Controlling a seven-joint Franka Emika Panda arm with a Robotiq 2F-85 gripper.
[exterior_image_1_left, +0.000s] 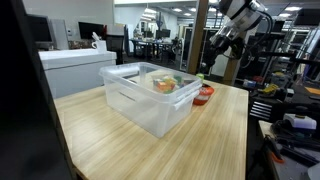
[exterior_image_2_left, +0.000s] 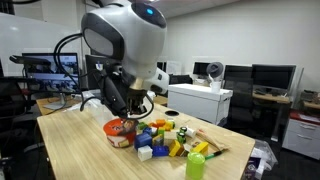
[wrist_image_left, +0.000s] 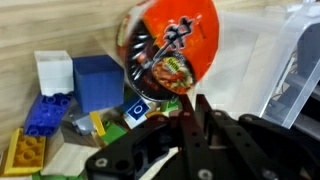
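My gripper is raised in the air above the far end of the table in exterior view 1. In the wrist view its dark fingertips stand close together at the lower right, and I cannot tell whether they are parted or have anything between them. An orange-red noodle bowl, blurred and partly cropped, has a patterned, colourful lid. That bowl is beyond the clear bin in exterior view 1. Exterior view 2 shows the bowl partly behind the white arm.
Beside the bowl are a blue cube, a white cube and several coloured blocks. A clear, empty plastic bin stands on the wooden table. A green cylinder is near the front. The near table holds a bin, a bowl and blocks.
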